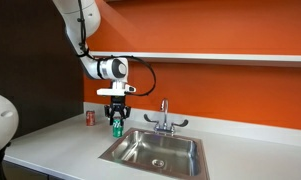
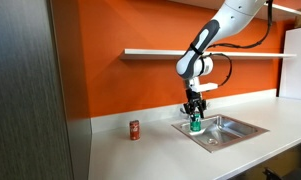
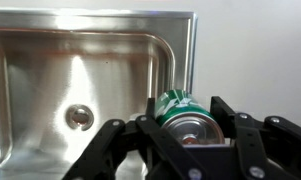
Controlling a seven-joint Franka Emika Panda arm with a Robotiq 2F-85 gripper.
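Observation:
A green can (image 3: 180, 105) with a silver top is clasped upright in my gripper, which is shut on it. In exterior view 1 the can (image 1: 117, 128) is at the sink's left edge, below the gripper (image 1: 117, 112). Exterior view 2 has the same can (image 2: 196, 123) near the sink's near-left rim. Whether its base touches the rim or counter cannot be told. The steel sink (image 3: 100, 22) lies to the left in the wrist view, with its drain in the basin.
A red can (image 2: 134, 130) stands alone on the counter, left of the sink. Behind the basin rises a faucet (image 1: 164, 118) with two handles. A white shelf (image 1: 210, 59) runs along the orange wall above. Counter space (image 1: 65, 142) left of the sink is clear except for the red can.

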